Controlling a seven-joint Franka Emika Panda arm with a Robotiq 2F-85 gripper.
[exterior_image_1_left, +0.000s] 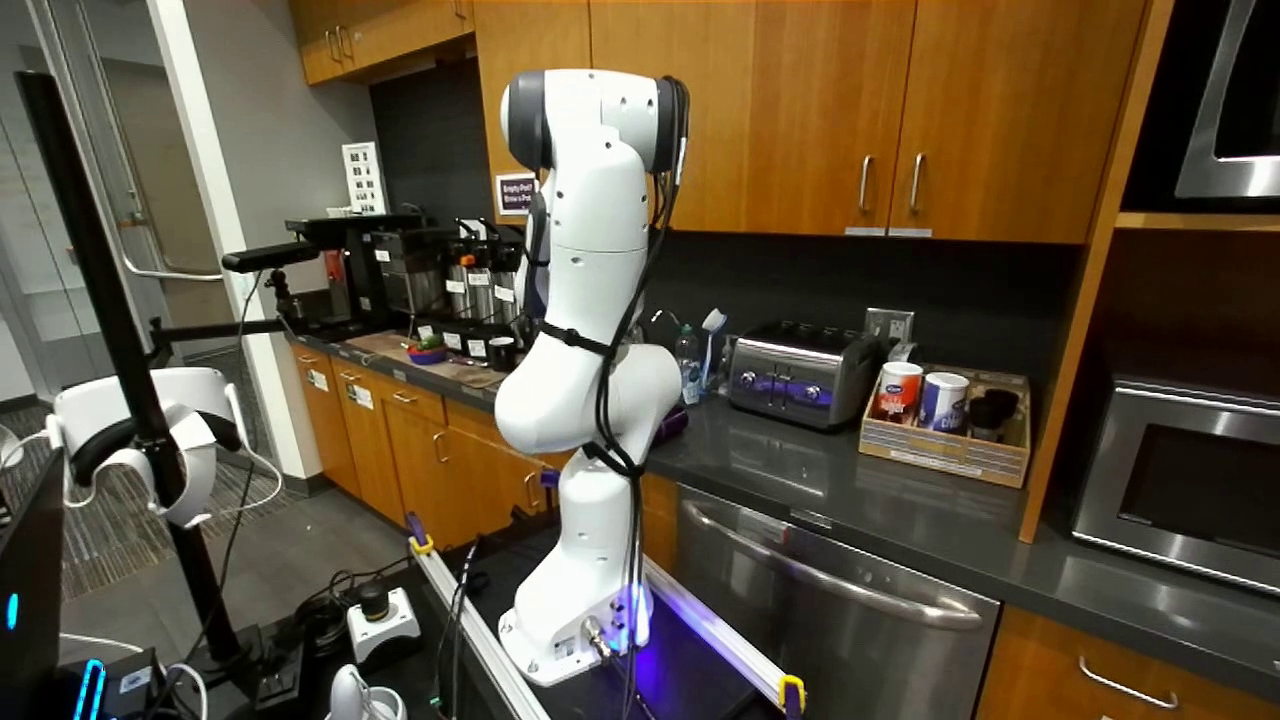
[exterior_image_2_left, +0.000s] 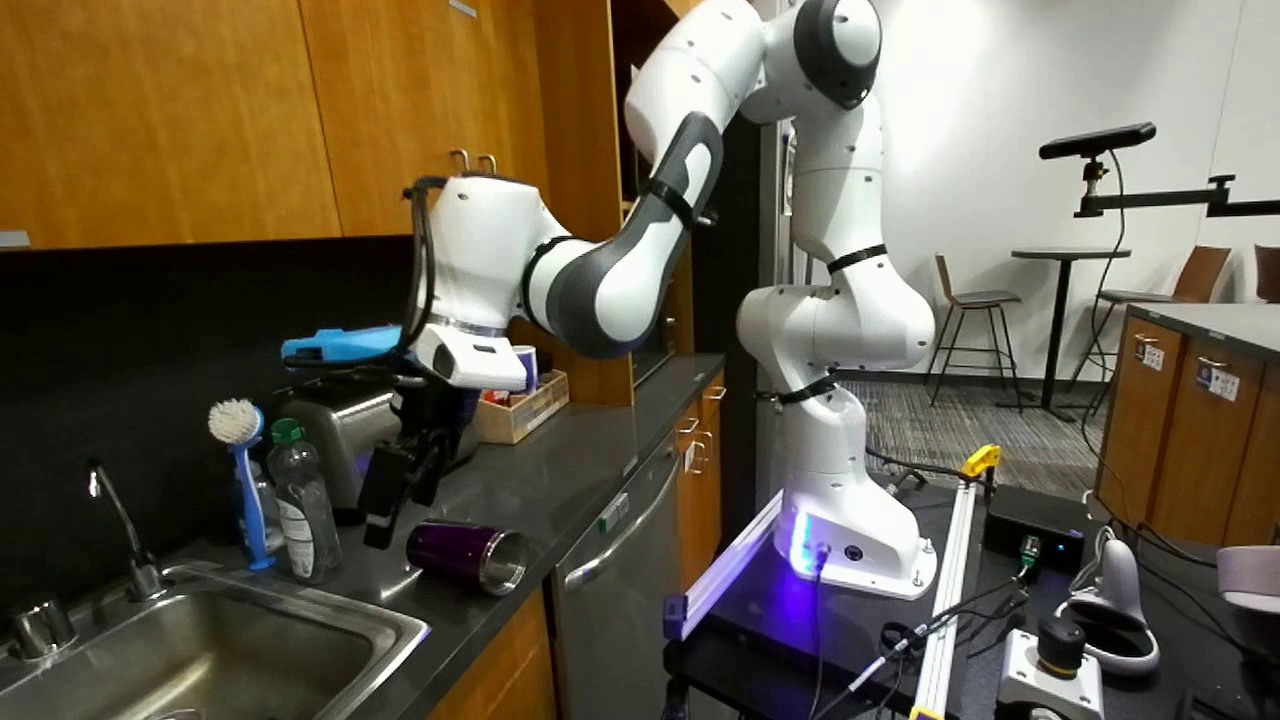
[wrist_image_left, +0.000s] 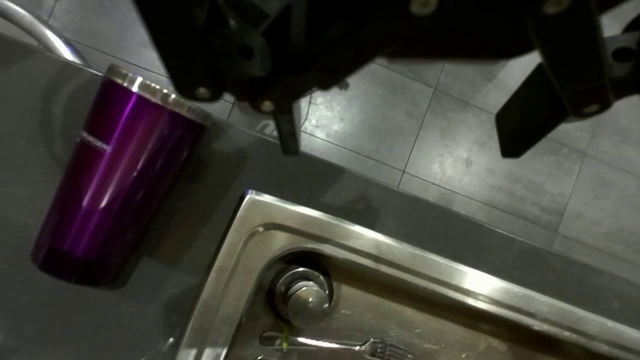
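Observation:
A purple metallic tumbler lies on its side on the dark counter, its steel rim towards the front edge. In exterior view 2 the same tumbler rests between the sink and the dishwasher side. My gripper is open, its two black fingers wide apart with nothing between them. It hangs above the counter, clear of the tumbler, which sits off to the left in the wrist view. The steel sink is below, holding a fork. In exterior view 1 the arm hides the gripper.
Behind the gripper stand a plastic bottle, a dish brush and a toaster. A cardboard box with canisters sits farther along the counter. The faucet rises at the sink's back. Counter between toaster and dishwasher is clear but for the tumbler.

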